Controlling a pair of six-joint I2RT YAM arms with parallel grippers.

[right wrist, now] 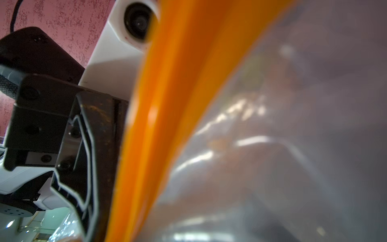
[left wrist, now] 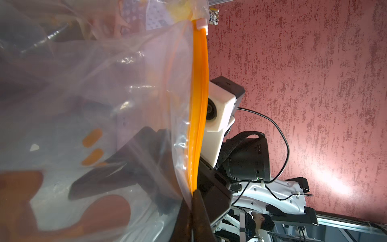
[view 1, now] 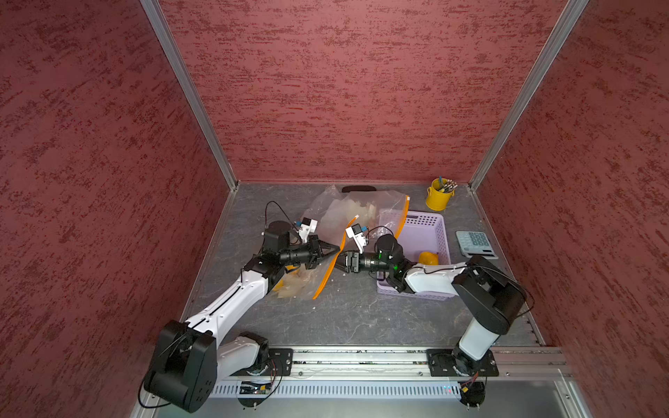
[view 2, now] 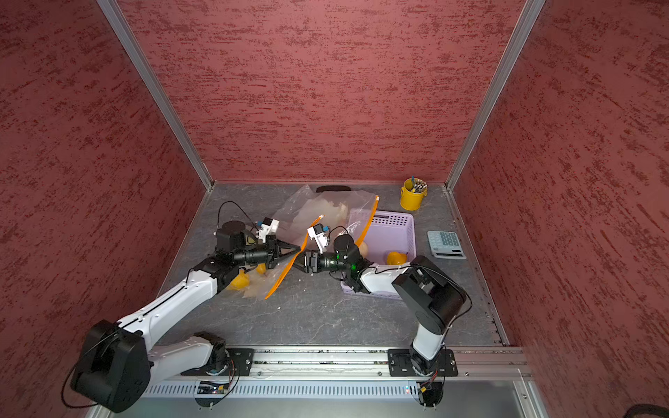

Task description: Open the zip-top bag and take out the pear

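A clear zip top bag with an orange zip strip (view 1: 324,280) is held up between my two grippers. My left gripper is shut on the bag's zip edge, the strip running down to its fingertips. Facing it across the strip, my right gripper (view 1: 340,262) stands open, close against the edge; its fingers are hard to make out. Beside and behind the left gripper are yellow rounded things, one (view 2: 239,280) at the bag's lower part. Which one is the pear, I cannot tell. Blurred orange strip (right wrist: 161,113) and film fill most of the right wrist view.
Behind lies another clear bag with an orange strip (view 1: 402,217), overlapping the lilac basket (view 1: 435,221). The basket holds a yellow-orange thing (view 1: 428,258). A yellow bucket (view 1: 438,199) and a calculator (view 1: 475,243) stand at the right. The front of the table is clear.
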